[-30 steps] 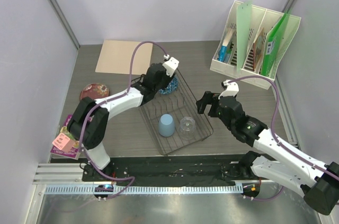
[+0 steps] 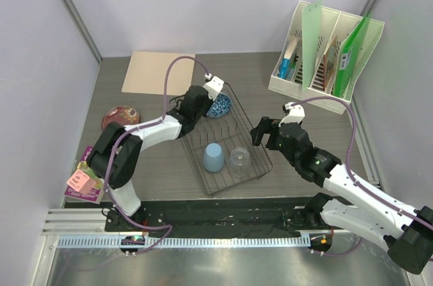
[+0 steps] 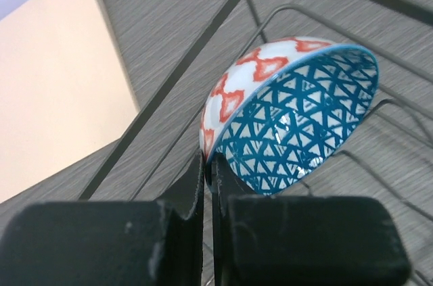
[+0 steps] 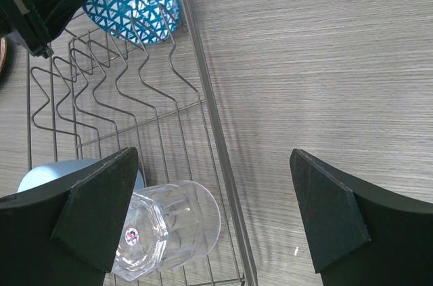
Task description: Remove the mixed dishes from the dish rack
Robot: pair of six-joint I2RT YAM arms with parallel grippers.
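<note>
A bowl [image 3: 298, 124], blue triangles inside and red-and-white outside, leans tilted at the far end of the wire dish rack [image 2: 233, 107]. My left gripper is shut on its rim, one finger on either side of the wall; the arm hides part of the bowl from above. A blue cup [image 2: 213, 157] and a clear glass [image 2: 239, 161] are in the rack's near end. Over the rack's right side my right gripper [image 2: 265, 133] stands open and empty; in its own wrist view the fingers [image 4: 331, 211] are wide apart, the glass partly behind the left one.
A patterned red plate [image 2: 121, 116] lies left of the rack, a beige board [image 2: 158, 73] behind it. At the back right stands a white divided holder [image 2: 331, 100] with boards and utensils. Bare table lies between rack and holder.
The bowl has turned a little in the rack. The right arm is still.
</note>
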